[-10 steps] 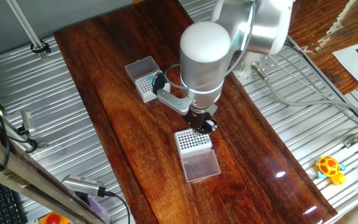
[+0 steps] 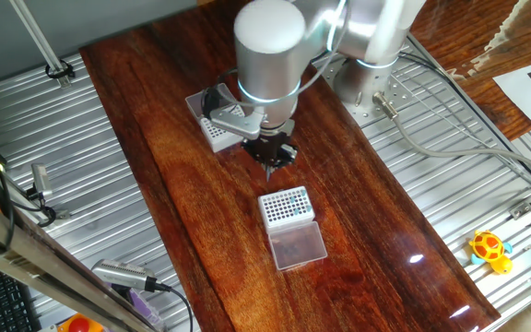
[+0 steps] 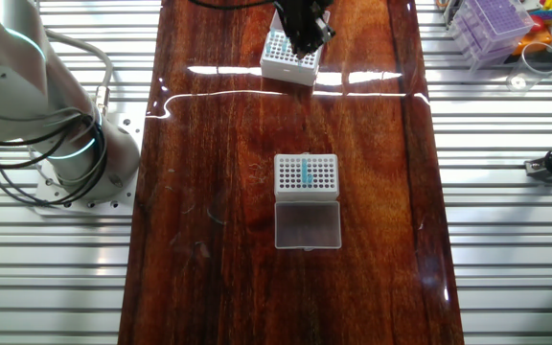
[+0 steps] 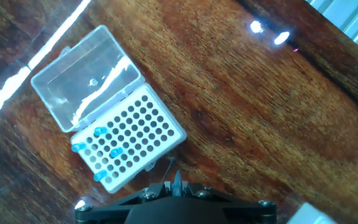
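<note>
A white tube rack (image 2: 287,208) with an open clear lid stands on the wooden table. In the wrist view this rack (image 4: 129,140) holds several blue tubes at one end; many of its holes are dark. My gripper (image 2: 268,173) hangs just off its lidless side, pointing down. At the bottom of the wrist view the gripper looks shut, its fingers meeting in a narrow tip, with nothing clear between them. Across the table, a second white rack (image 3: 306,177) has its lid open and a short line of blue tubes. The arm partly covers it in exterior view 1.
The wooden table (image 3: 228,278) is bare around both racks. My arm's base (image 2: 358,83) stands along one side. Off the table are a purple rack (image 3: 494,29), a clear cup (image 3: 535,65) and a toy turtle (image 2: 489,247).
Both racks have stayed put.
</note>
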